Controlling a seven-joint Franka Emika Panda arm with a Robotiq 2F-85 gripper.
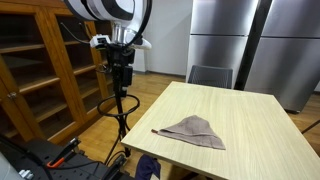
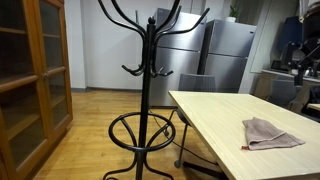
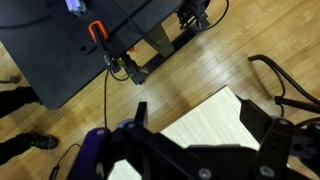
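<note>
A greyish-brown cloth (image 1: 192, 131) lies crumpled and mostly flat on the pale wooden table, toward its near side. In the second exterior view the same cloth (image 2: 268, 135) rests close to the table's edge. High at the left, off the table's side, hangs my gripper (image 1: 121, 82), well above and apart from the cloth. The wrist view looks down past my open gripper, its two dark fingers far apart and nothing between them. Below it are a corner of the table (image 3: 212, 122) and wooden floor; no cloth shows there.
A black coat rack (image 2: 145, 100) with curved hooks stands on the floor beside the table, close to my arm in view. A chair (image 1: 210, 76) is at the table's far side. Glass-fronted cabinets (image 1: 40, 75) line the left. Most of the tabletop is bare.
</note>
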